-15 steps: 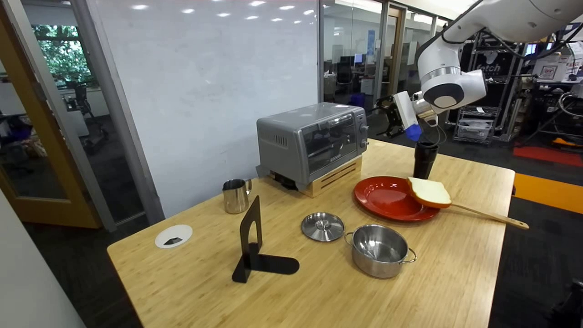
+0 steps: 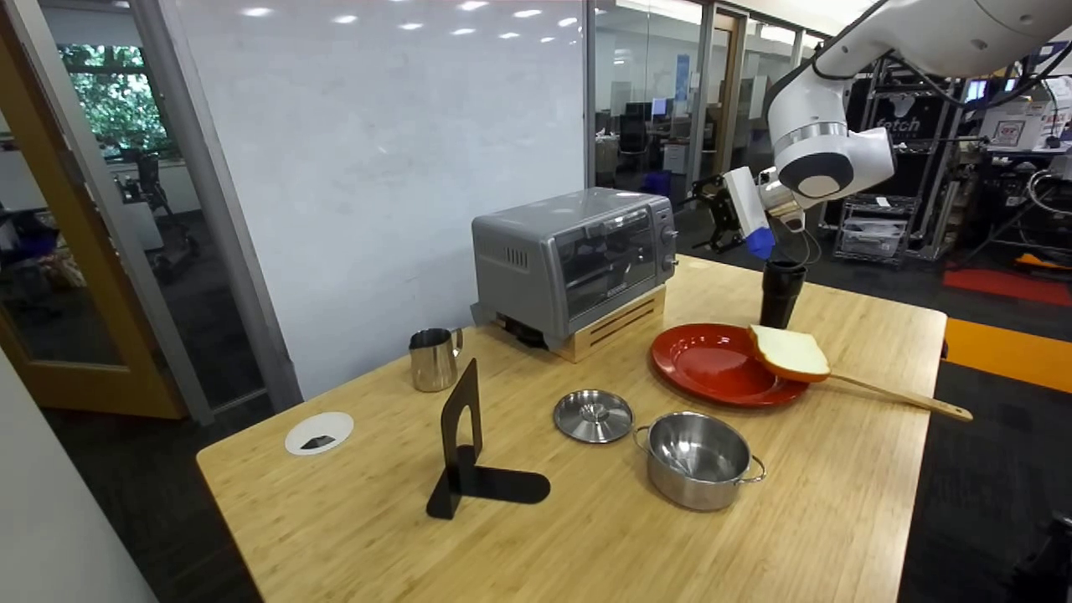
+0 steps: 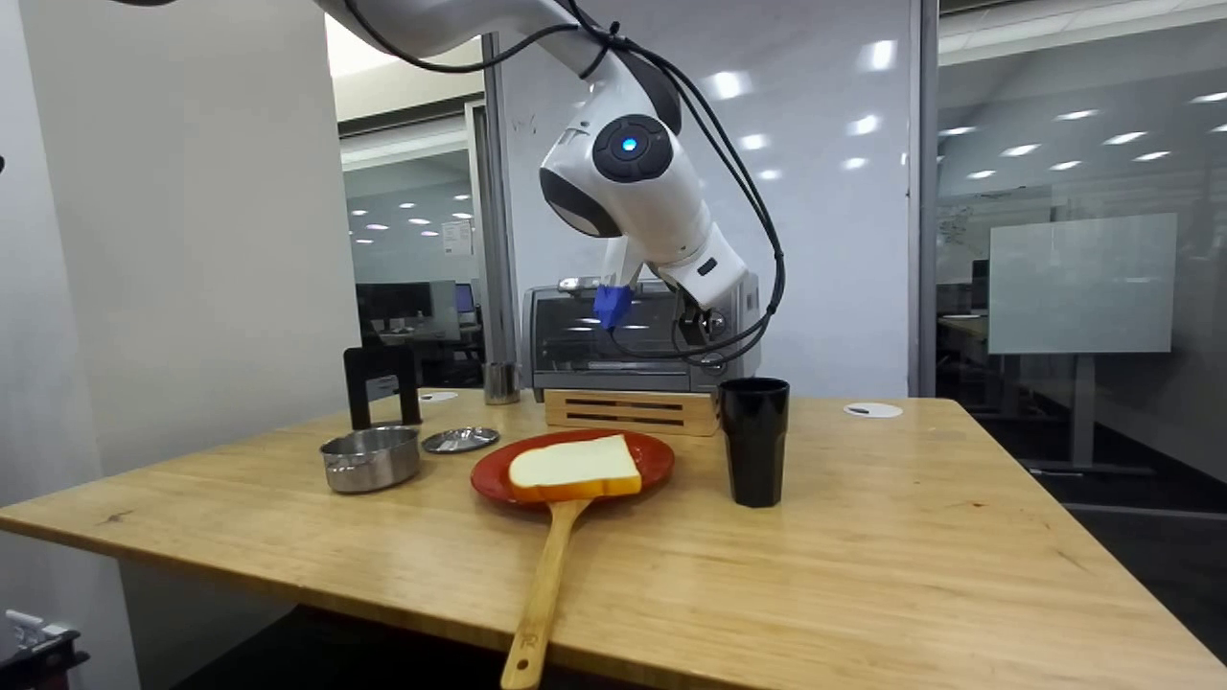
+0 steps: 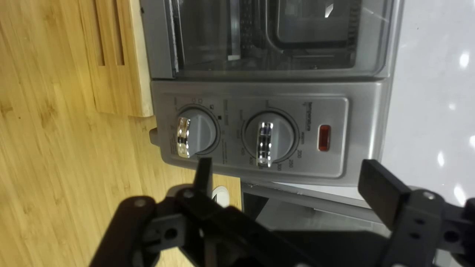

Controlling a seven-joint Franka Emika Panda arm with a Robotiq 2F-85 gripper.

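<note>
In the wrist view my gripper is open, its two black fingers wide apart with nothing between them. Beyond the fingertips is the control panel of the grey toaster oven [image 4: 360, 91], apart from them. Two knobs show there: the temperature knob [image 4: 281, 138] beside a red indicator light [image 4: 324, 138], and another knob [image 4: 201, 131] nearer the table. The oven's glass door [image 4: 213, 44] is closed. From exterior view 1, the gripper [image 2: 708, 213] hangs in the air to the right of the oven, facing its knob side. The second exterior view mostly hides the fingers behind the wrist.
A black cup [image 3: 754, 443] stands below the arm. Bread [image 3: 575, 462] and a wooden utensil [image 3: 546, 592] lie on a red plate [image 2: 693, 377]. A pot [image 2: 693, 472], lid [image 2: 593, 416], metal pitcher [image 2: 432, 362] and black bookend [image 2: 507, 484] occupy the table's other side.
</note>
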